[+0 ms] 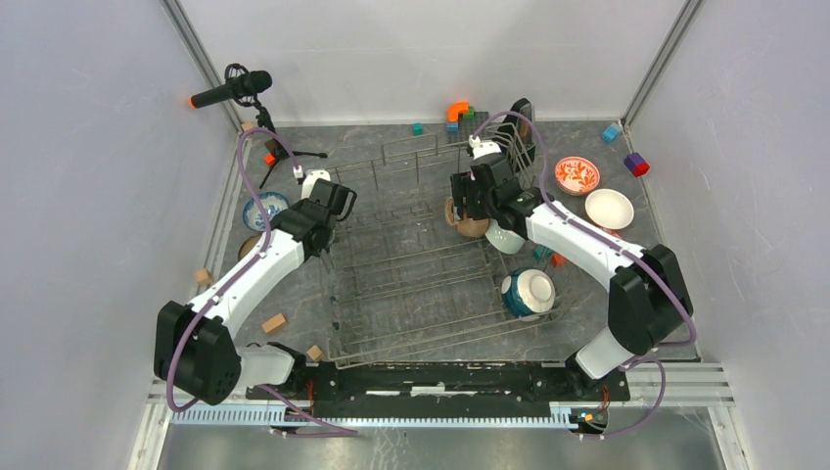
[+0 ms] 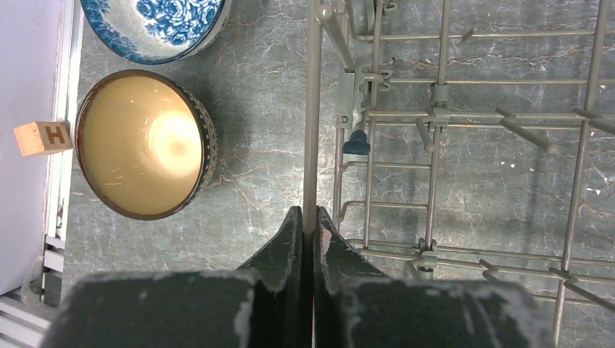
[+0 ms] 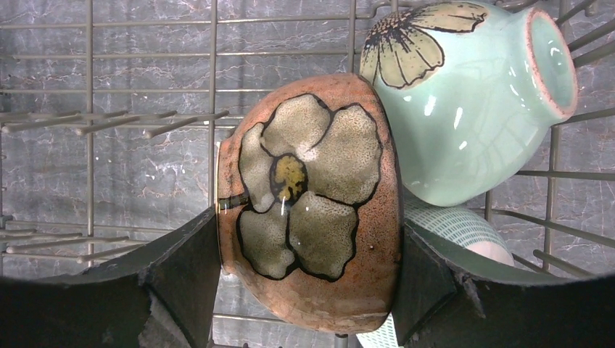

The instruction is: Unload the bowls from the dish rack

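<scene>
In the dish rack (image 1: pixel 411 257), my right gripper straddles a brown flower-painted bowl (image 3: pixel 319 159), its fingers at both sides; whether they grip it is unclear. A mint flower bowl (image 3: pixel 471 123) and a pale patterned bowl (image 3: pixel 453 228) lie beside it. A teal-and-white bowl (image 1: pixel 533 292) rests at the rack's front right. My left gripper is shut on the rack's side rail (image 2: pixel 313 109).
Outside the rack on the left stand a blue floral bowl (image 2: pixel 152 22) and a tan bowl (image 2: pixel 141 145). A red-patterned dish (image 1: pixel 576 174) and white dish (image 1: pixel 609 209) sit at right, among small blocks.
</scene>
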